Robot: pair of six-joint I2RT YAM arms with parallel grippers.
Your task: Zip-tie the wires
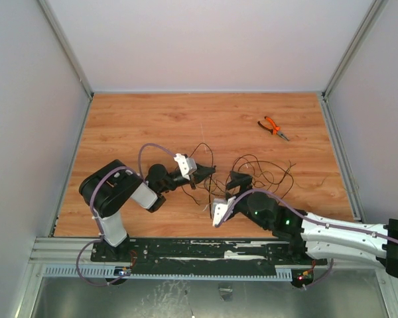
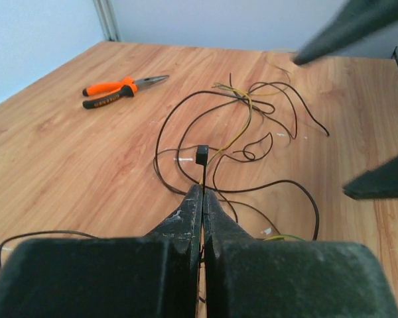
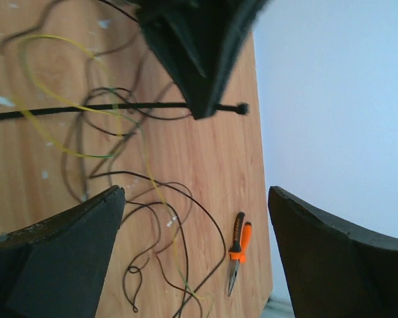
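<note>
A thin black zip tie is pinched near its head by my left gripper, which is shut on it. In the left wrist view its small square head sticks out past the fingertips. The rest of the tie runs out straight, unlooped, as the right wrist view shows. Black and yellow wires lie tangled on the table; a yellow wire crosses the tie, but I cannot tell whether over or under. My right gripper stands open around empty space, front-right of the left fingertips.
Orange-handled pliers lie at the back right of the wooden table. White walls close the sides and back. Bare wood is free at the back and left.
</note>
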